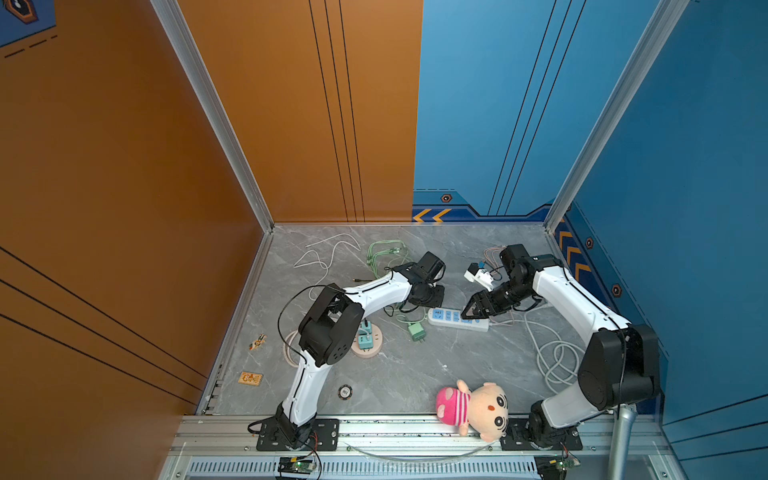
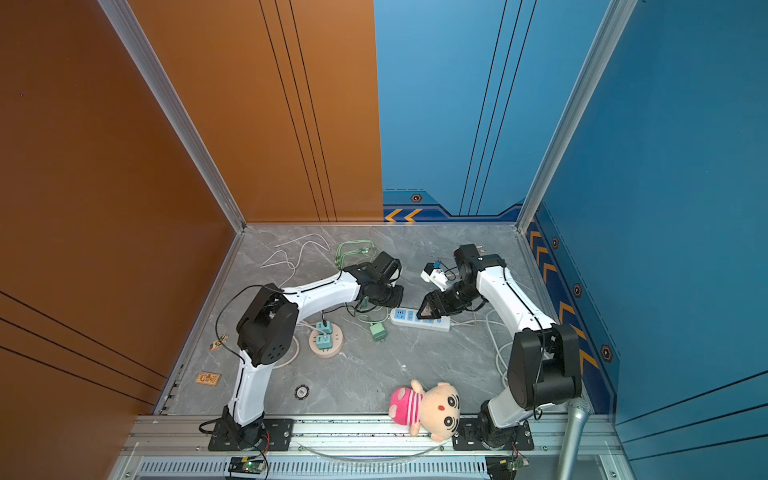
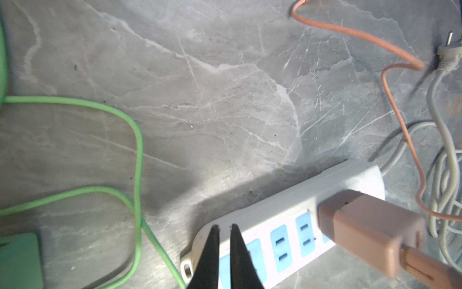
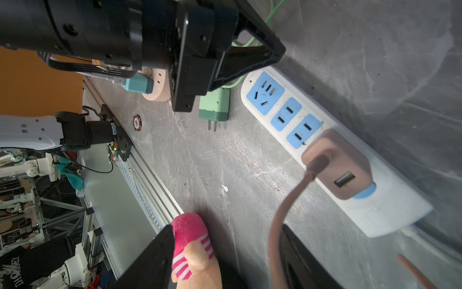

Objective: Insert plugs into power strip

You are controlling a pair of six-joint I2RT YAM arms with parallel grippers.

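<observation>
The white power strip (image 1: 442,320) lies at mid-table, its blue sockets facing up. Over its right-hand sockets sits a pinkish-brown plug (image 4: 344,166), its cable (image 4: 291,204) rising toward my right gripper. That gripper is spread open above the strip, no plug between its fingers; the cable passes in front of one finger. At the strip's left end, my left gripper hangs with its tips slightly apart and nothing visible between them. Sockets near the left end (image 3: 281,248) are bare. How deep the plug sits cannot be seen.
A green plug (image 1: 417,331) lies left of the strip, its green cord near the strip's end. A round pink socket base (image 1: 374,349) holds teal plugs. A doll (image 1: 472,408) rests at the front edge. Loose grey cable (image 1: 552,360) coils at right.
</observation>
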